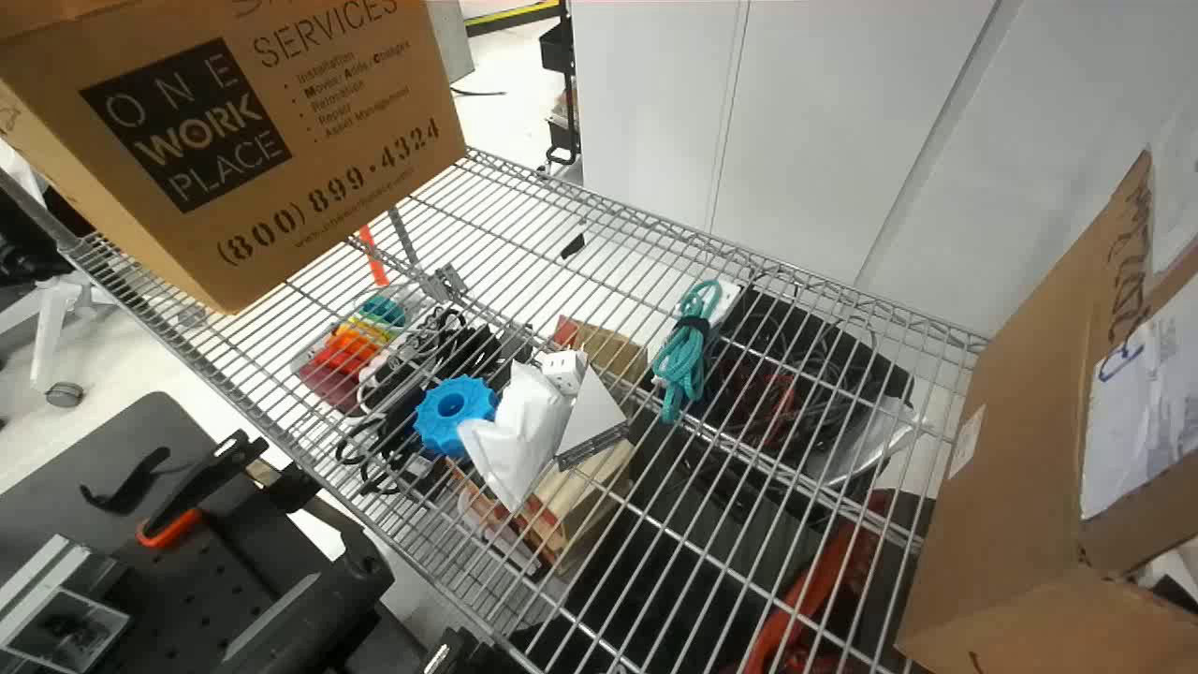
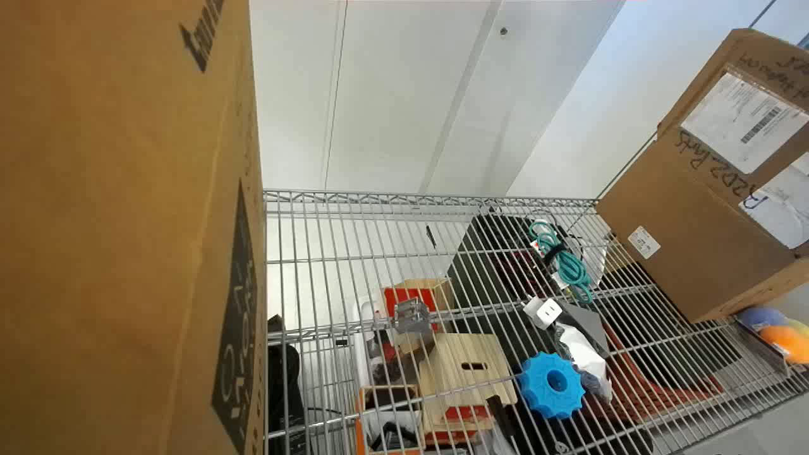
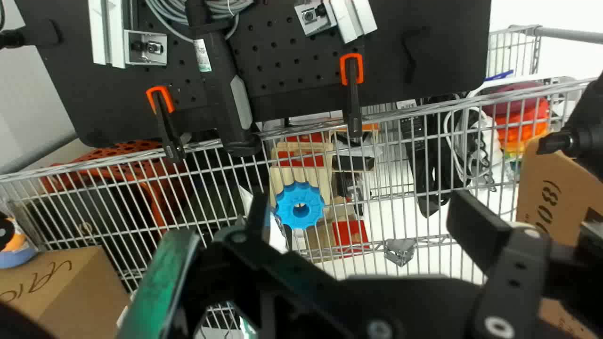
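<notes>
In the wrist view my gripper hangs open above the wire shelf, its dark fingers wide apart and nothing held between them. Beyond the gap, toward its left side, a blue scalloped ring [image 3: 287, 197] with a central hole rests on the wires. Exterior view 1 shows the blue ring [image 1: 429, 421] beside a white packet [image 1: 518, 432] and a white plug cube [image 1: 563, 371]. A bundled teal cable [image 1: 682, 354] lies farther back. One small clear block [image 2: 411, 315] sits apart, near the middle wire bar. Neither exterior view clearly shows the gripper.
Large cardboard boxes [image 1: 337, 168] [image 2: 705, 197] flank the wire shelf [image 2: 341, 261]. Along one edge stands a black perforated board [image 3: 271, 62] with orange-tipped clamps [image 3: 351, 84]. Wooden boxes and cables show below the wires. Much of the shelf surface is bare.
</notes>
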